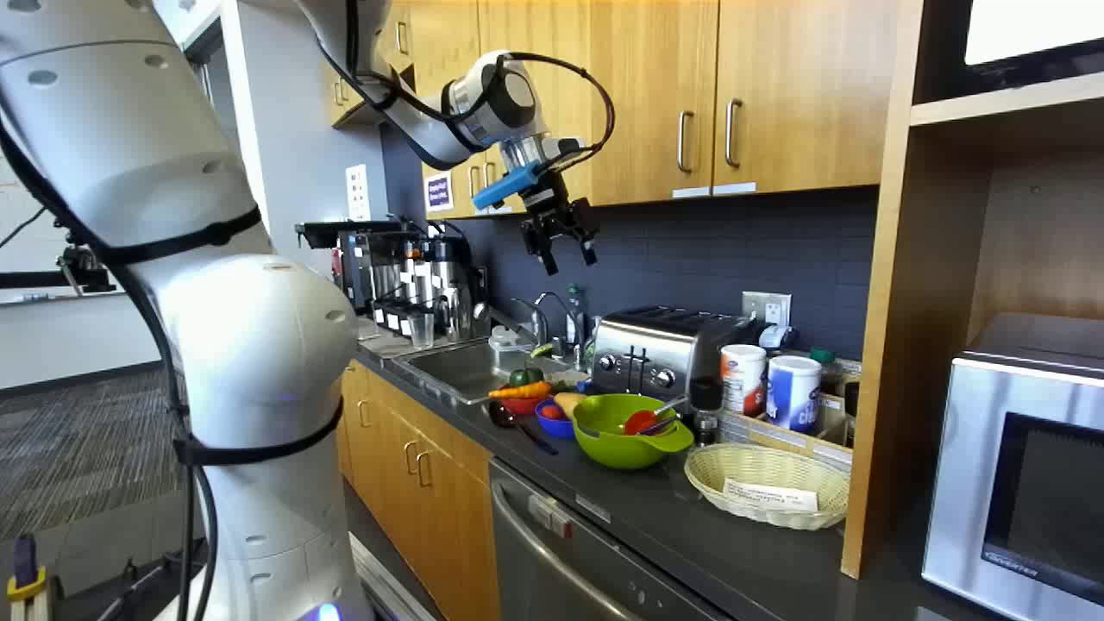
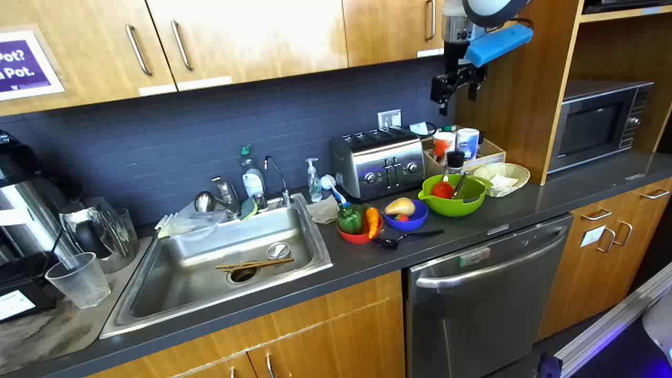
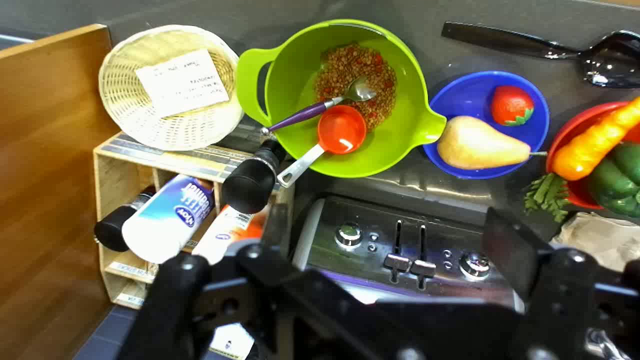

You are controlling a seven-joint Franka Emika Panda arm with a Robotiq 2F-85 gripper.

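My gripper (image 1: 567, 259) hangs in the air above the counter, its two black fingers spread wide with nothing between them. In the wrist view the toaster (image 3: 414, 240) lies below the gap between the fingers. A green bowl (image 3: 288, 90) holds small brown-red bits, a purple-handled spoon (image 3: 306, 115) and a red measuring scoop (image 3: 342, 129). Beside it is a blue bowl (image 3: 462, 90) with a pear (image 3: 480, 144) and a strawberry (image 3: 511, 105). A red bowl (image 2: 356, 239) carries a green pepper (image 2: 350, 219) and a carrot (image 2: 373, 221).
A wicker basket (image 3: 126, 78) with a paper slip stands near the wooden side panel (image 3: 48, 180). White canisters (image 2: 466, 142) sit in a box behind it. The black ladle (image 2: 409, 237) lies in front of the bowls. Chopsticks (image 2: 255, 264) lie in the sink (image 2: 170, 283). Cabinets (image 1: 662, 93) hang close behind the arm.
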